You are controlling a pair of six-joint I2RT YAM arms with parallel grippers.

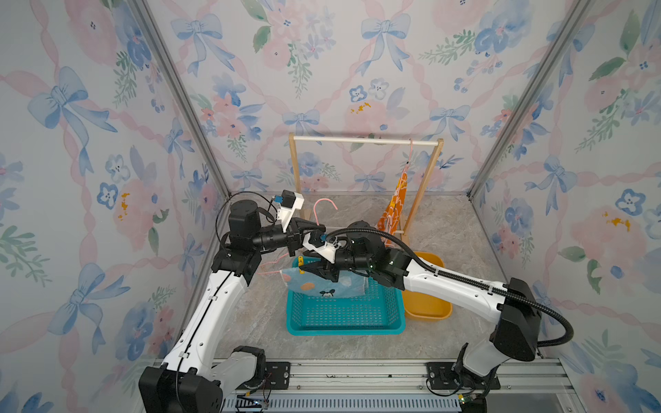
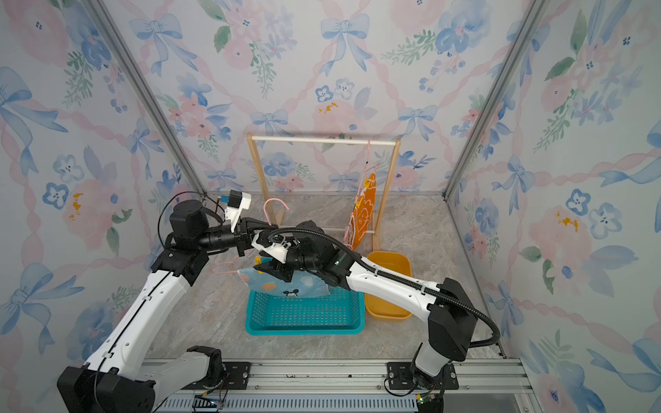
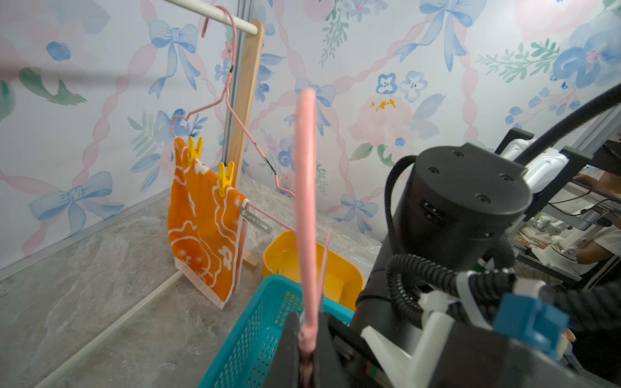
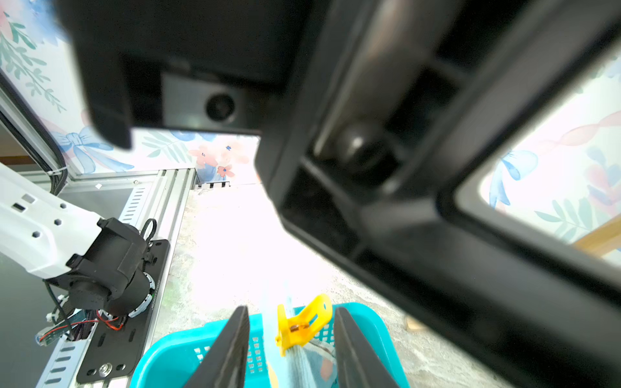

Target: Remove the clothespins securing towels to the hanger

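Note:
My left gripper is shut on the neck of a pink hanger [image 3: 306,194], its hook standing up in front of the left wrist camera. From that hanger a light blue towel [image 1: 344,286] hangs over the teal basket. A yellow clothespin [image 4: 302,323] sits on the towel's top edge. Around it my right gripper is open, with a gap between the pin and each finger. An orange towel [image 3: 203,223] hangs on a second pink hanger [image 3: 227,97], held by yellow clothespins [image 3: 225,177]. Any further pin on the blue towel is hidden.
Under the blue towel is the teal basket [image 1: 344,331], with a yellow bin [image 1: 428,315] to its right. Behind stands the wooden rack [image 1: 365,140]. Both wrists are very close together above the basket. Grey floor to the left is clear.

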